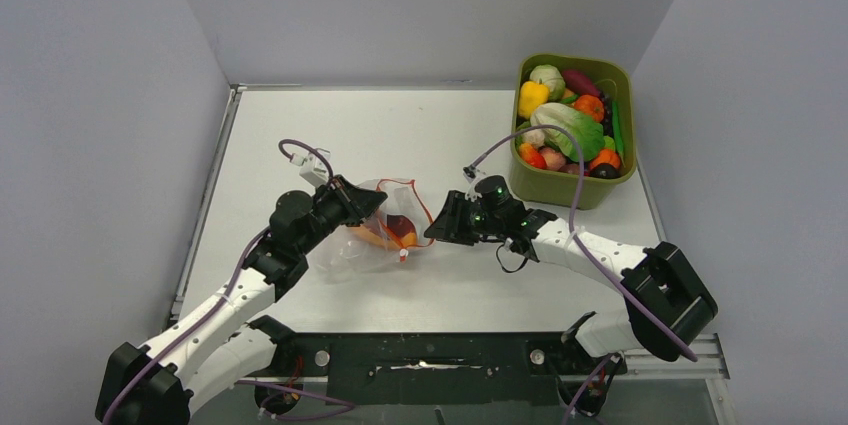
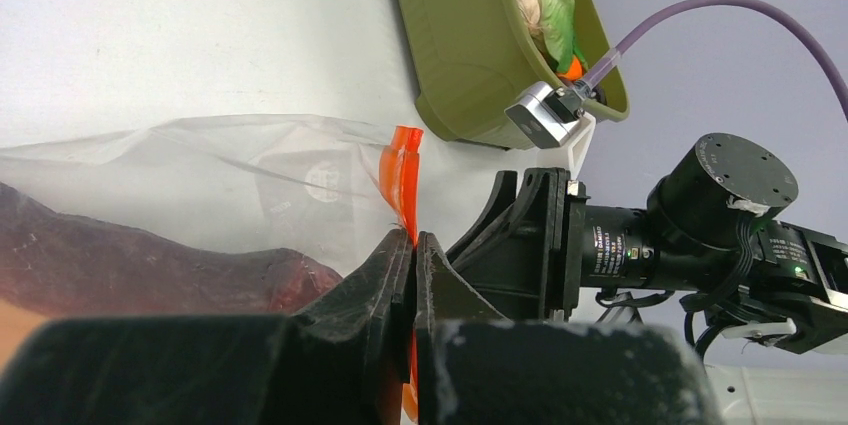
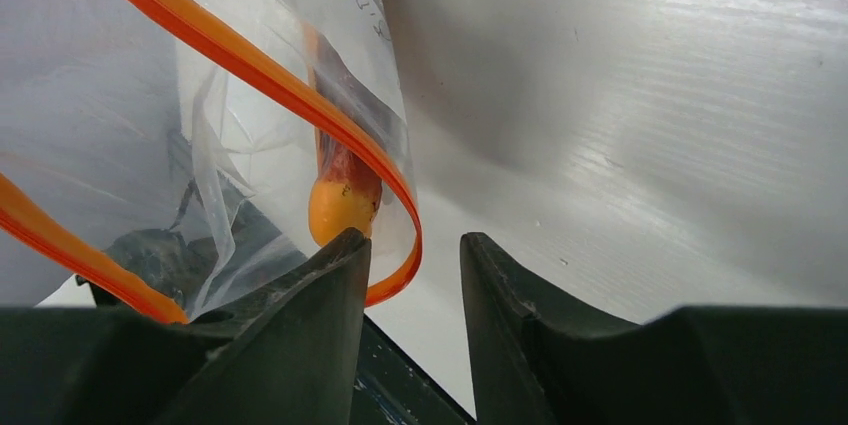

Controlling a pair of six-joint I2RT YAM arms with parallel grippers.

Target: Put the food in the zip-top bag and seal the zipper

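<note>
The clear zip top bag (image 1: 345, 253) lies on the table with its orange-edged mouth open toward the right. Food shows inside: a dark red piece (image 2: 150, 265) and an orange-tipped one (image 3: 342, 207). My left gripper is shut on the bag's orange zipper edge (image 2: 400, 170), holding that side raised. Just off the mouth, at its right front, my right gripper is part open. In the right wrist view the orange rim (image 3: 372, 150) curves down between its fingers, though how deep it sits between them cannot be told.
A green bin (image 1: 562, 185) full of vegetables stands at the back right, behind my right arm. Bare white table (image 1: 300, 125) extends behind the bag and in front of it. Grey walls (image 1: 430, 5) close in the back and sides.
</note>
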